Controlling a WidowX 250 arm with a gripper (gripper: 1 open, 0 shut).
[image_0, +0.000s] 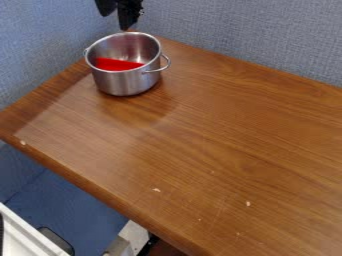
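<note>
A steel pot with two side handles stands at the back left of the wooden table, with a red object lying inside it. My black gripper is above the pot at the top edge of the view, mostly cut off by the frame. Whether it is open or shut cannot be made out.
The wooden table is clear to the right and in front of the pot. Grey padded walls stand behind and to the left. A white object sits off the table at the lower left.
</note>
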